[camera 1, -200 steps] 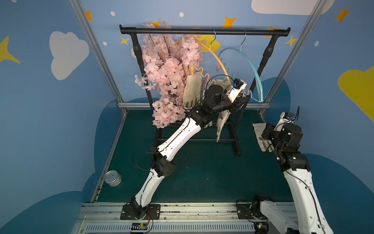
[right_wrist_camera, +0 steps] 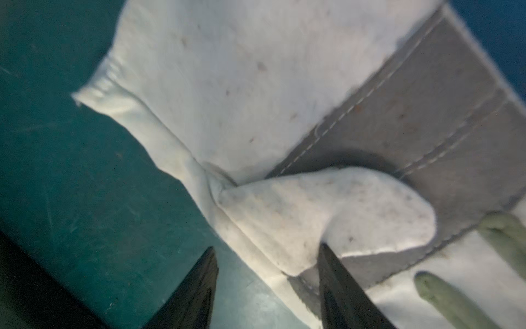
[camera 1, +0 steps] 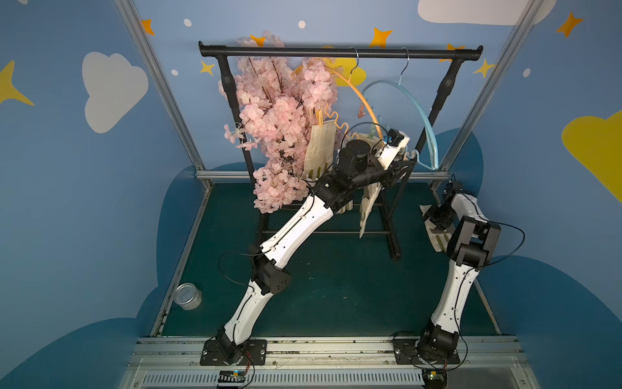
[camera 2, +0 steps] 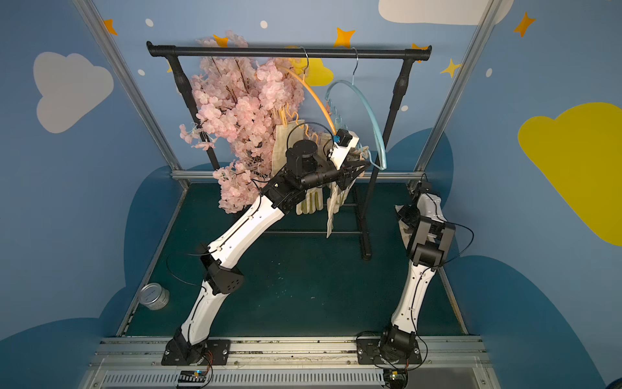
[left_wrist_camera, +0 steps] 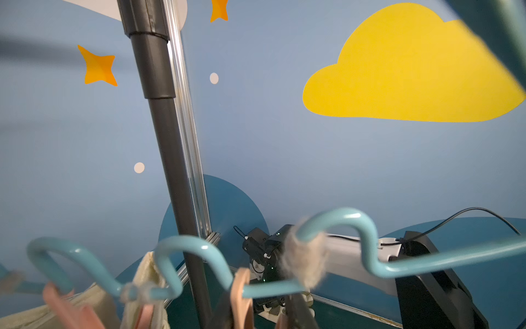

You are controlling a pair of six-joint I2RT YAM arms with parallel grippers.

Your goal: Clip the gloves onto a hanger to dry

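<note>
A blue hanger hangs on the rail, with pink clips and gloves below it. My left gripper is at its lower bar; in the left wrist view its dark fingertips flank a pink clip at the bottom edge, finger state unclear. An orange hanger holds gloves farther left. On the floor at right lies a white-and-grey glove, its thumb folded over. My right gripper hangs over it, open, fingertips near the thumb and edge.
The black rack stands at the back, with pink blossoms at its left. A metal tin sits at front left. The middle front of the green floor is clear.
The right arm has swung inward and its gripper has come over the glove on the floor. The left arm is nearly unchanged at the hanger.
</note>
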